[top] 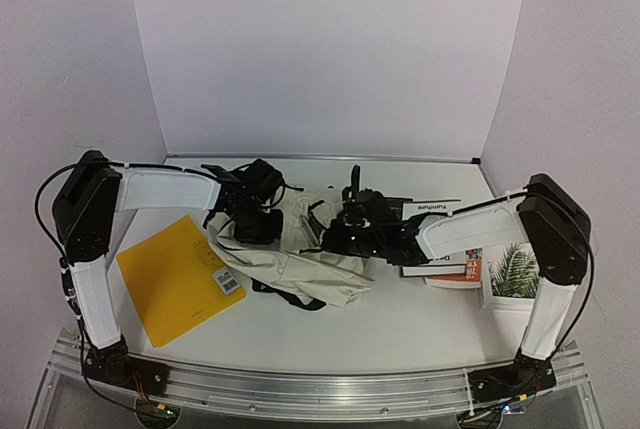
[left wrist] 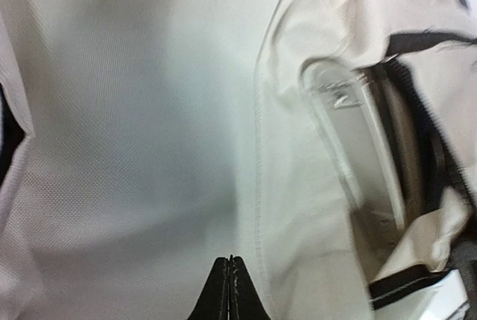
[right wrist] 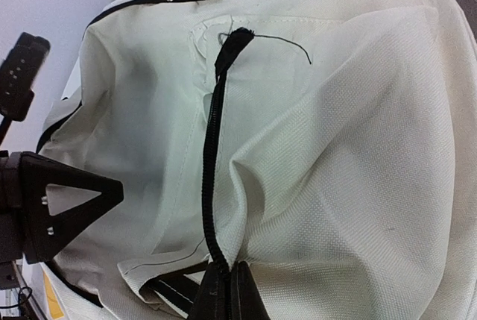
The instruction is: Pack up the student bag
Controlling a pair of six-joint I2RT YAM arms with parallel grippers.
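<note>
The cream cloth bag (top: 325, 284) lies slack in the middle of the table, its mouth spread open. In the right wrist view a black zipper edge (right wrist: 212, 163) of the bag runs down into my right gripper, shut on it. Over the bag's left part sits my left gripper (top: 262, 236). Its fingertips meet in the left wrist view, with nothing seen between them, above the bag's pale inner cloth (left wrist: 149, 148). A grey, round-ended piece (left wrist: 346, 126) shows in a dark-edged opening of the bag; I cannot tell what it is.
A yellow folder (top: 170, 284) with a barcode label lies left of the bag, near its edge. To the right, partly under my right arm, are stacked books (top: 455, 277) and a picture with a green leaf (top: 514, 274). The front middle of the table is clear.
</note>
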